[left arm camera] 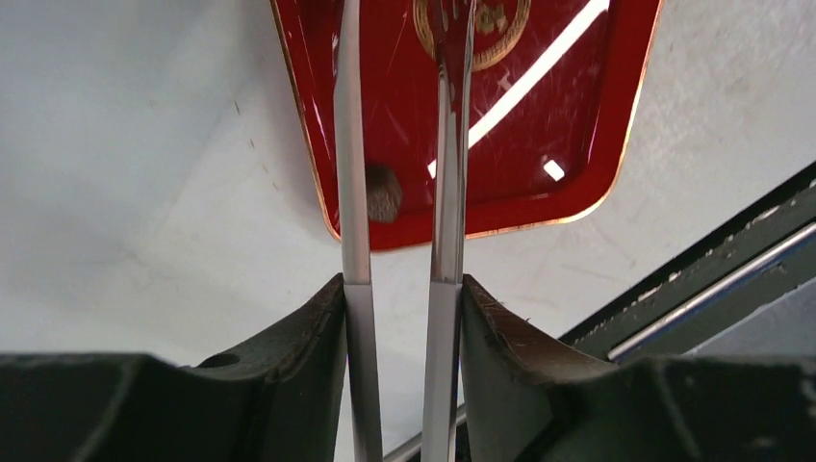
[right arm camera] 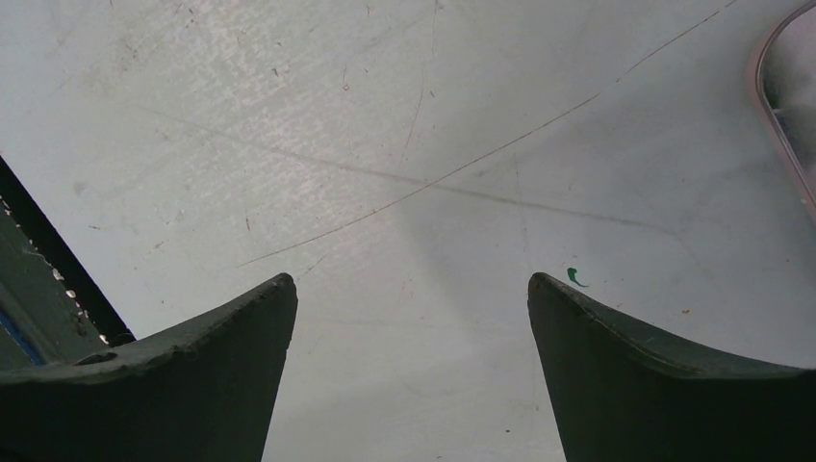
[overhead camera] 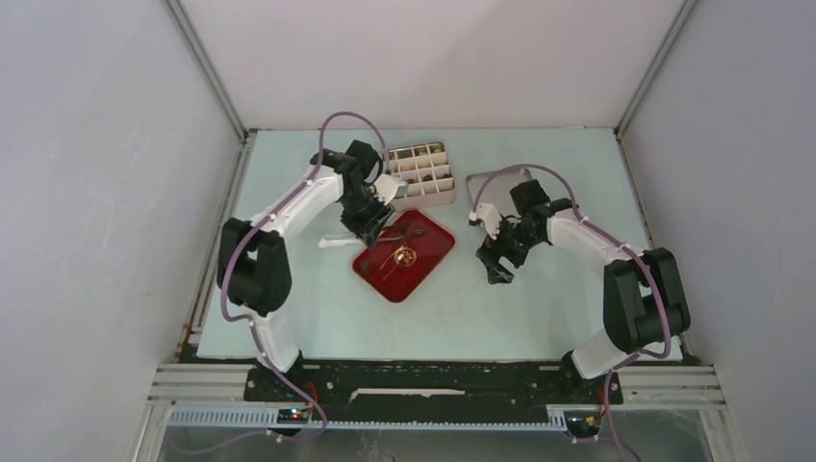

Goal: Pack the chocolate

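The red tray (overhead camera: 433,252) lies mid-table, with a gold round emblem printed on its floor and small dark chocolates on it. In the left wrist view a dark chocolate (left arm camera: 383,192) sits near the tray's corner. My left gripper (overhead camera: 395,234) is over the tray, holding metal tongs in the left wrist view; what lies at their tips is unclear. Behind the tray stands a pink compartment box (overhead camera: 418,197), some cells holding chocolates. My right gripper stands open over bare table, empty.
A grey tray (overhead camera: 486,183) lies at the back right, partly behind the right arm. The front of the table is clear.
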